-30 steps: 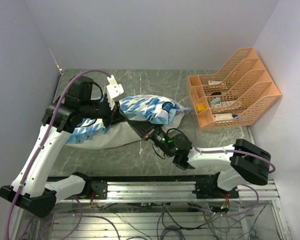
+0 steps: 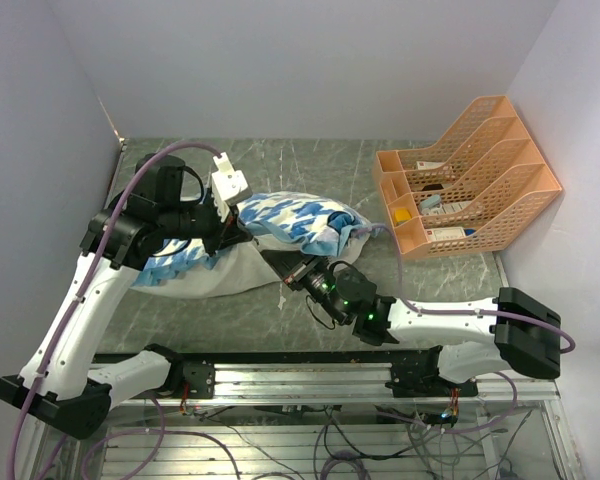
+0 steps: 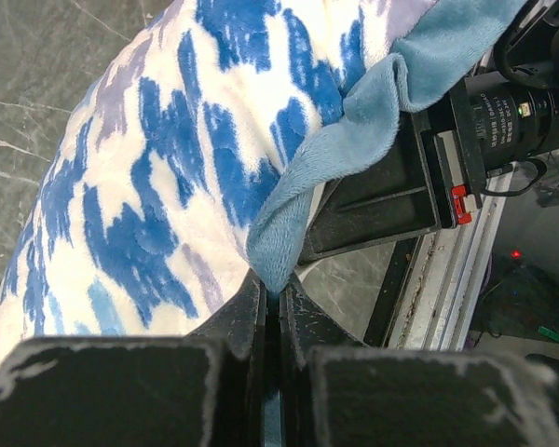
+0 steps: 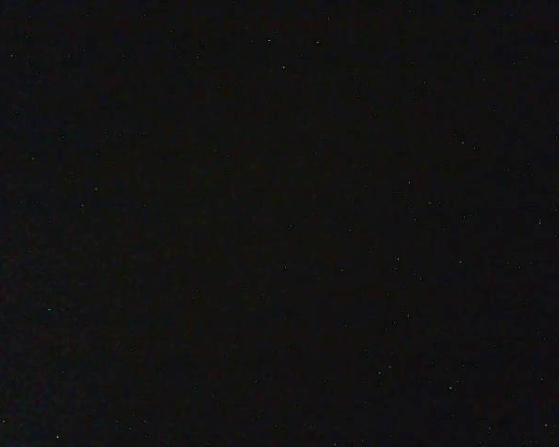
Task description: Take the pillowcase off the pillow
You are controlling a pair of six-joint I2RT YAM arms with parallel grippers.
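Observation:
The blue-and-white patterned pillowcase point(image 2: 285, 210) lies over the pale pillow point(image 2: 215, 280), which shows along the front side and at the right end. My left gripper is shut on the pillowcase's plain blue hem point(image 3: 284, 219), pinched into a narrow fold. In the top view the left gripper point(image 2: 250, 238) stands over the middle of the pillow. Close to its right, my right gripper point(image 2: 265, 254) is shut with nothing visible in it, its tips at the pillowcase's front edge. In the left wrist view the hem partly covers the right gripper's dark body. The right wrist view is black.
An orange organizer point(image 2: 480, 175) with small items stands at the right rear. Free grey tabletop point(image 2: 325, 160) lies behind the pillow, and more lies in front of it. Walls border the left, rear and right sides. The two grippers are very close together.
My right gripper has drawn back slightly toward the front right, its arm's elbow shifting right and forward. The left arm and the pillow look nearly unchanged.

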